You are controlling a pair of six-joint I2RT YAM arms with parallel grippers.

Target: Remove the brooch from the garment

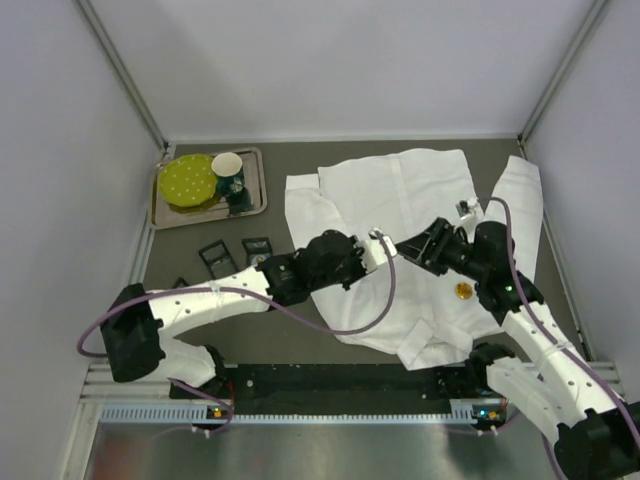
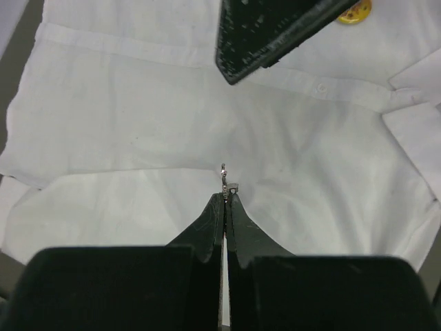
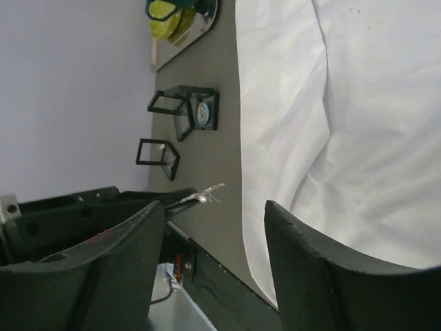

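White garment [image 1: 400, 190] lies spread over the table, its folds also filling much of the left wrist view. My left gripper is shut on a small silver brooch [image 2: 224, 178], whose thin end sticks up past the fingertips, above the cloth. In the right wrist view this silver brooch [image 3: 204, 196] shows in the gap of my right gripper, beyond its fingers. That right gripper stands open and touches nothing visible. A round gold brooch [image 1: 464, 290] sits on the garment, beside the right arm; the left wrist view catches it at the top edge.
Three small dark open boxes stand left of the garment; a round piece shows inside one in the right wrist view. A tray [image 1: 260, 190] with a yellow dotted plate [image 1: 187, 180] and a cup [image 1: 227, 164] is at back left.
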